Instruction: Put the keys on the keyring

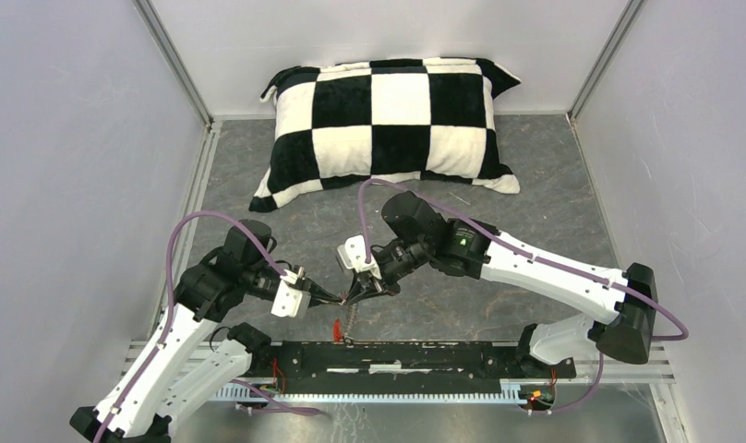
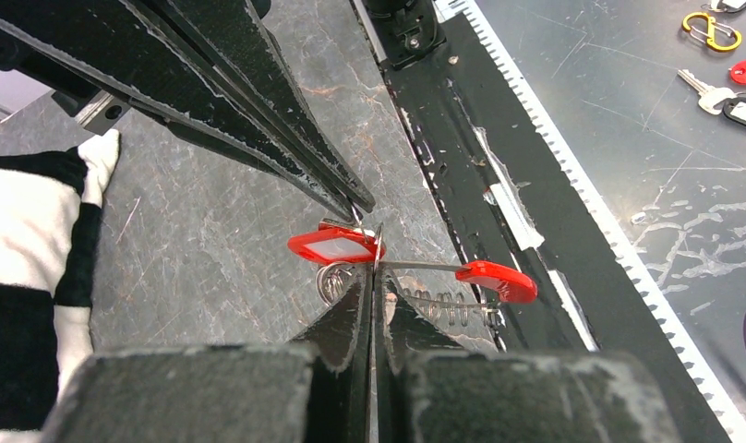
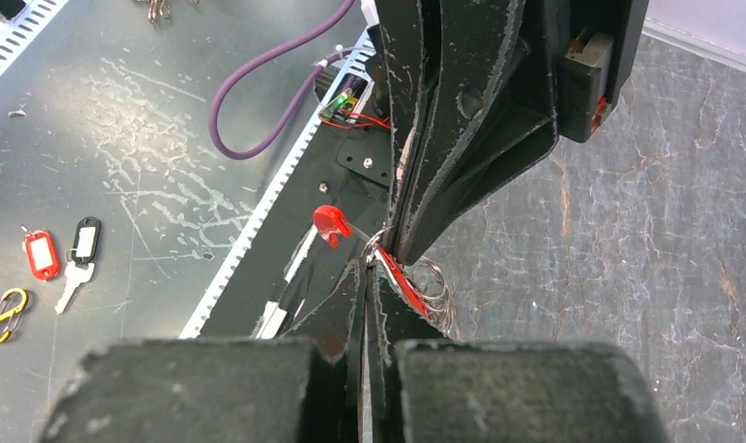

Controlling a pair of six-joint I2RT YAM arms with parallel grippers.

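My two grippers meet at the lower middle in the top view. My left gripper (image 1: 340, 301) is shut at a thin wire ring, with a red key tag (image 2: 332, 245) and a second red piece (image 2: 497, 280) on a metal stem hanging beside it. My right gripper (image 1: 349, 299) is shut on the same small metal ring, its tips just above the tag in the left wrist view. Coiled springy metal (image 3: 436, 286) hangs below. Whether the red pieces are threaded on the ring I cannot tell.
A checkered pillow (image 1: 392, 129) lies at the back. A black rail (image 1: 443, 365) runs along the front edge. Beyond it lie keys (image 3: 77, 277), tags and a yellow carabiner (image 3: 2, 323). The grey floor around the grippers is mostly clear.
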